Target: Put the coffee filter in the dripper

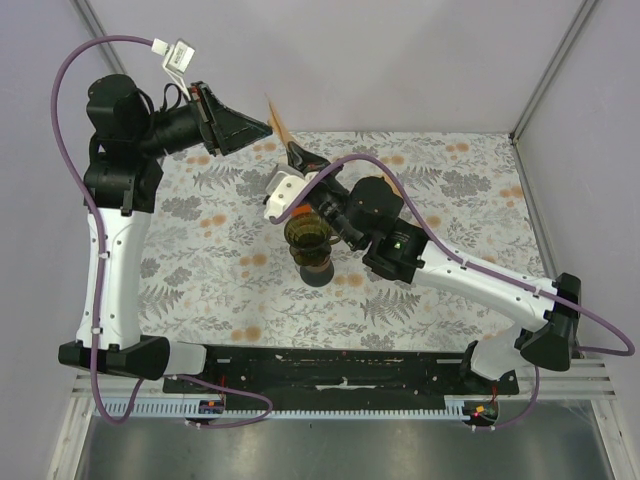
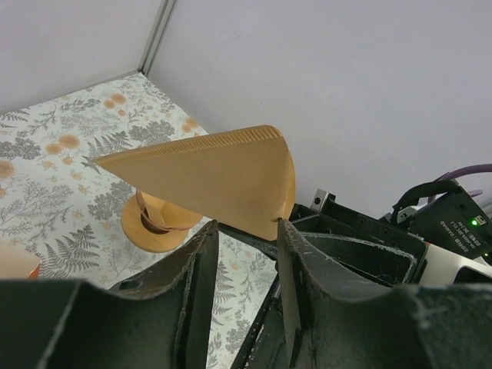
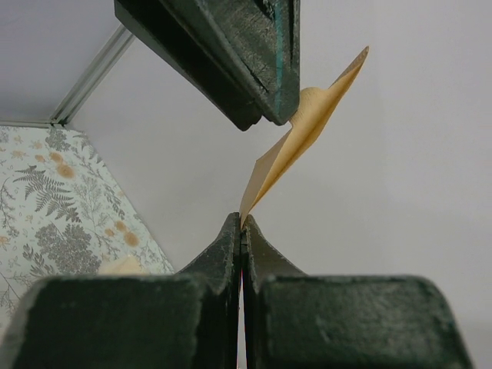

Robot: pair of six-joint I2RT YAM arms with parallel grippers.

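Note:
The tan paper coffee filter point(image 2: 200, 173) is held up between my two grippers, its edge pinched in my right gripper, which is shut. In the right wrist view it stands nearly edge-on. My left gripper point(image 1: 252, 135) is just left of the filter; in the left wrist view its fingertips stand apart below the filter, near its lower corner. The dark amber glass dripper point(image 1: 308, 232) sits on its stand below, partly behind my right arm.
A patterned mat point(image 1: 200, 280) covers the table, bounded by pale walls. In the left wrist view a wooden item point(image 2: 150, 234) stands on the mat beyond the filter. The mat's front left is clear.

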